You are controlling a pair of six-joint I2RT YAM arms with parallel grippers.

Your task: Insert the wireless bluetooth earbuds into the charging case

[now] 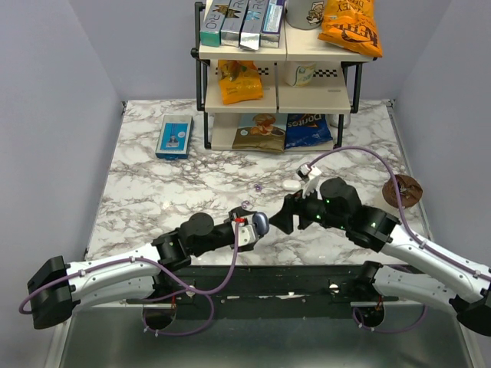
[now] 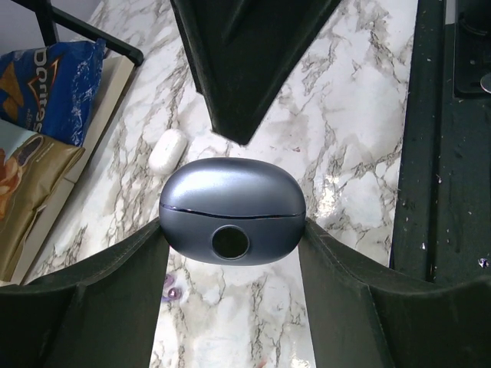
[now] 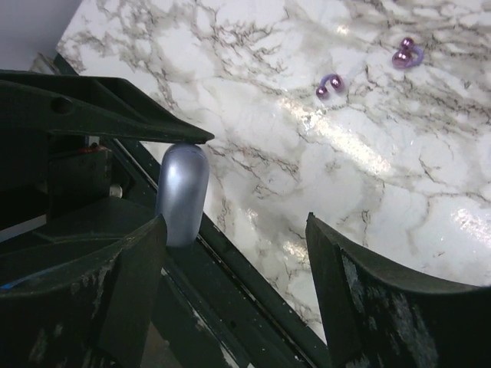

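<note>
A glossy grey-blue charging case [image 2: 232, 192] is clamped in my left gripper, its lid seam closed and a dark round port facing the wrist camera. From the right wrist view the case [image 3: 183, 193] shows edge-on at the left. My right gripper stands open with nothing between its fingers, a short gap to the right of the case in the top view. Two purple earbuds lie apart on the marble table: one earbud [image 3: 330, 85] nearer the case, the other earbud [image 3: 407, 53] farther off.
A white oval object [image 1: 291, 185] rests on the table behind my right gripper. The shelf rack [image 1: 314, 146] with snack bags stands at the back; a blue box [image 1: 175, 136] lies back left, a brown pouch [image 1: 403, 191] far right. Bare marble surrounds the earbuds.
</note>
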